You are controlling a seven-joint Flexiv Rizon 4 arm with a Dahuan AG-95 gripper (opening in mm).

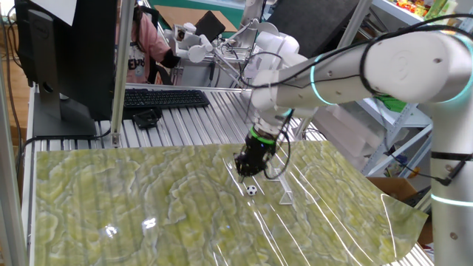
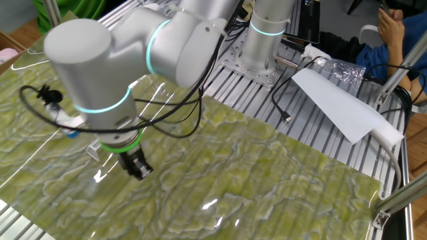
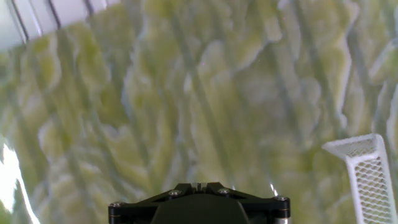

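A small black-and-white soccer ball (image 1: 252, 190) lies on the green marbled sheet in exterior view 1, just left of a white goal-like frame (image 1: 287, 197). Above and behind the ball hangs my black gripper (image 1: 241, 173), tilted and clear of it. In the wrist view, the gripper reaches in from the bottom edge; its black fingers meet near the middle, shut, with nothing visible between them. The goal's lattice side (image 3: 372, 177) stands at the lower right there. Exterior view 2 has the gripper (image 2: 143, 173) over the sheet, with the ball not visible.
The green marbled sheet (image 1: 111, 199) is bare over its left half. Behind it are a keyboard (image 1: 166, 98), a monitor (image 1: 89, 66) and a metal post. A white board (image 2: 337, 103) and loose cables lie beside the arm's base. A person sits at the back.
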